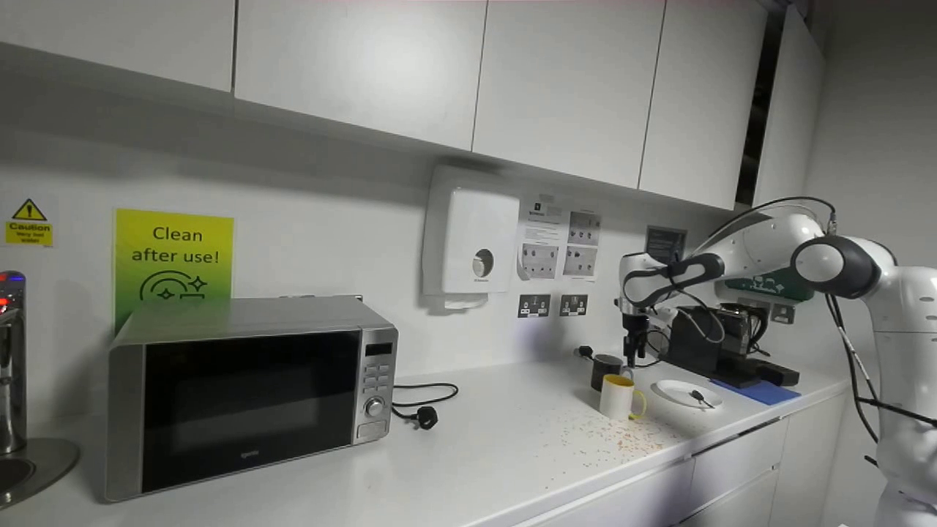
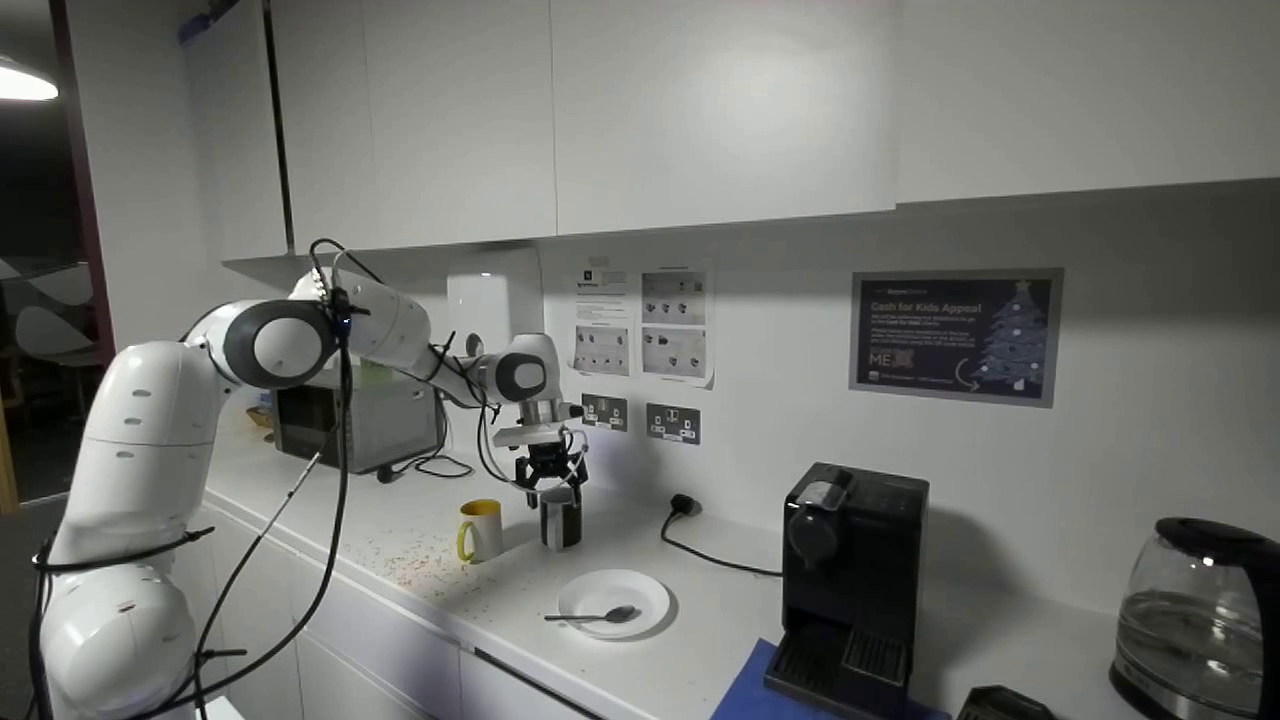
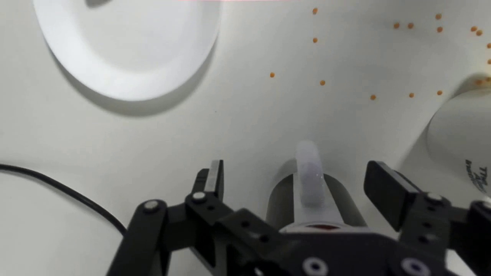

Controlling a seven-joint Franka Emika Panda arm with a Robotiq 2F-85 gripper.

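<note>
A dark mug with a pale handle stands on the counter, partly hidden under the gripper body in the wrist view. My gripper is open just above it, its fingers apart on either side of the mug with bare counter between each finger and the mug. In exterior view 2 the gripper points straight down over the dark mug. A white mug with a yellow inside and yellow handle stands upright nearby. It also shows at the right edge of the wrist view.
Orange crumbs are scattered around the white mug. A white plate with a spoon lies nearer the coffee machine. A black cable runs along the counter. Clear counter lies towards the microwave.
</note>
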